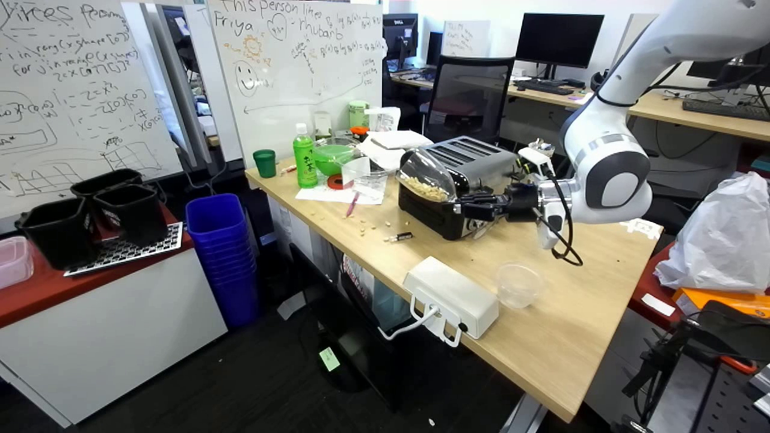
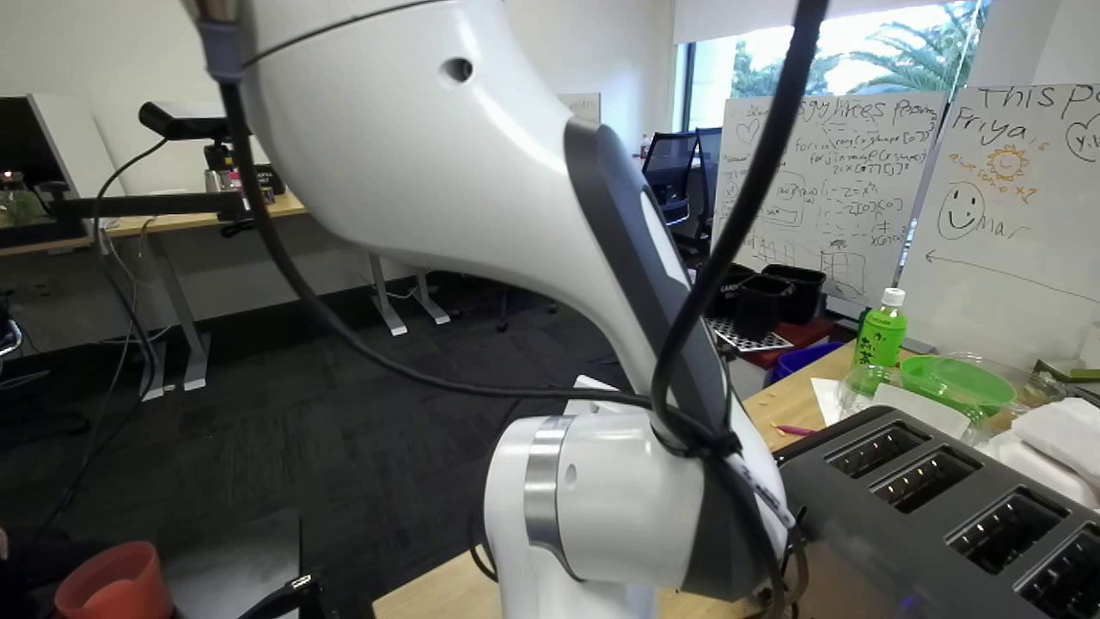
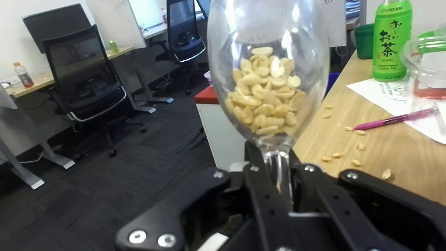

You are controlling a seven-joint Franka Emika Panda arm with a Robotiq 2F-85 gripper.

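A clear wine glass (image 3: 267,79) holding peanuts is tilted well over, its mouth away from my wrist. My gripper is shut on its stem, just below the bowl. In exterior view 1 the glass (image 1: 431,175) hangs in the air in front of the black toaster (image 1: 444,209), its bowl pointing up and to the left. The peanuts (image 3: 265,98) lie in the lower part of the bowl. My gripper (image 1: 473,207) is level with the toaster's front. In exterior view 2 the arm hides the glass and the gripper.
Loose peanuts (image 3: 360,146) lie on the table beside a purple pen (image 3: 395,120). Near the front edge sit a white box (image 1: 451,296) and a clear plastic bowl (image 1: 518,285). A green bowl (image 1: 332,157) and a tea bottle (image 1: 304,160) stand at the far end.
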